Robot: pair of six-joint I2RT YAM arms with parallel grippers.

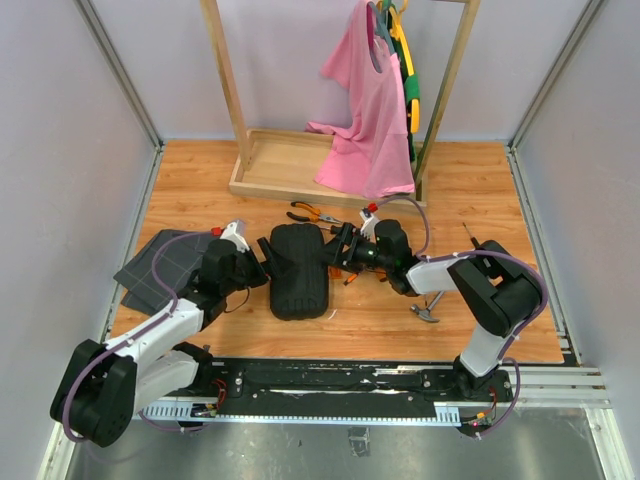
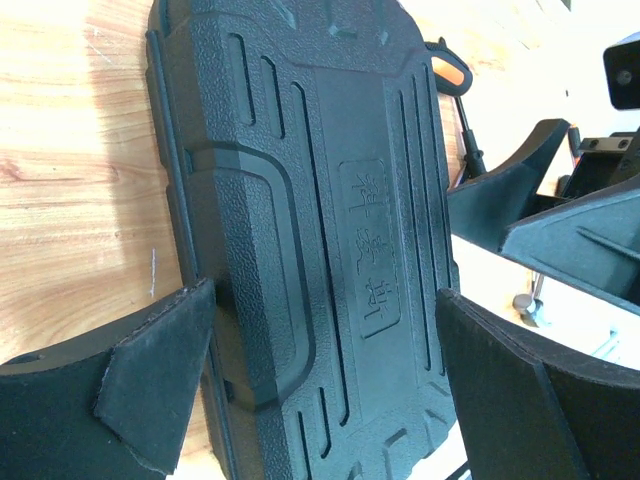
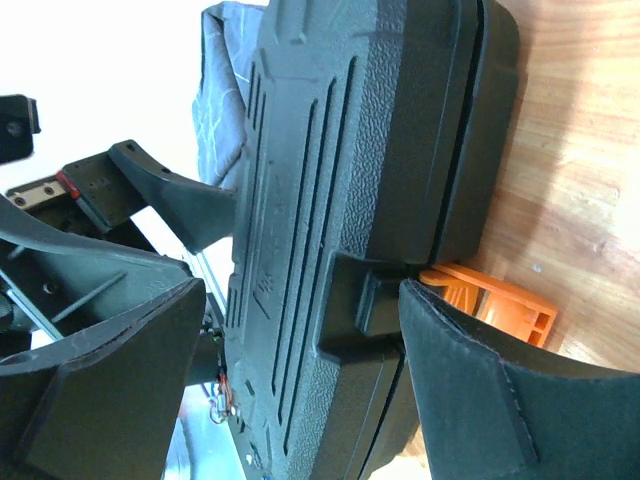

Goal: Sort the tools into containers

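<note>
A black hard toolbox (image 1: 298, 290) lies in the middle of the table. My left gripper (image 1: 268, 255) is at its left side and my right gripper (image 1: 338, 250) at its right, both with fingers against or very near the case. In the left wrist view the case (image 2: 355, 240) fills the space between the finger pads, as the case (image 3: 300, 200) does in the right wrist view; whether either grips it is unclear. An orange plastic piece (image 3: 510, 310) lies beside the case. Orange-handled pliers (image 1: 305, 210) lie behind it, a hammer (image 1: 425, 312) to the right.
A wooden rack (image 1: 260, 180) with hanging clothes stands at the back. A dark folded pad (image 1: 155, 260) lies at the left. A screwdriver (image 1: 467, 231) lies at the right. Bare table shows at back left and back right.
</note>
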